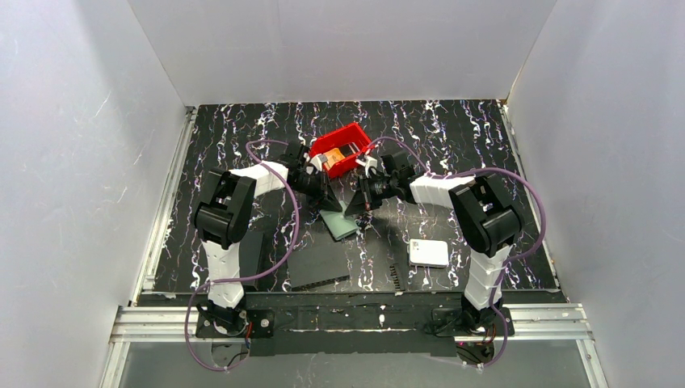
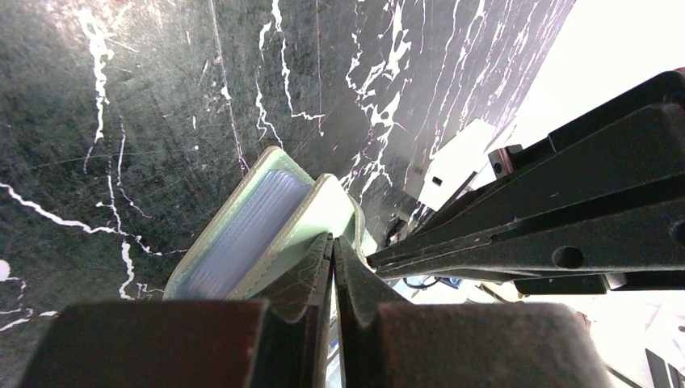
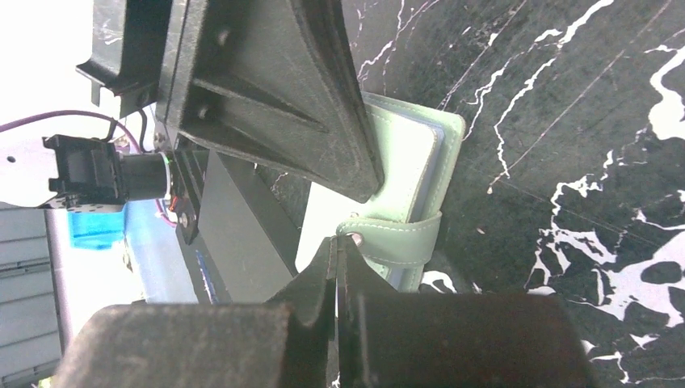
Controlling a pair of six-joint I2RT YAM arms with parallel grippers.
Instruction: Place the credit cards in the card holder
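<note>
The pale green card holder (image 1: 340, 225) lies on the dark marbled table in front of the red box. In the right wrist view its cover is folded over, and a green strap (image 3: 401, 241) with a snap wraps its side. My left gripper is shut, its tips at the holder's cover; a translucent sleeve (image 2: 250, 230) shows inside the folded edge. My right gripper is shut too, its tips beside the strap's snap end. No card shows in either gripper. Whether a thin edge of holder or strap sits between either's fingertips is not clear.
A red box (image 1: 361, 137) behind the grippers holds an orange item and some dark ones. Flat dark panels (image 1: 317, 265) lie at the front left, a white case (image 1: 428, 253) at the front right. Both arms' tips are close together over the holder.
</note>
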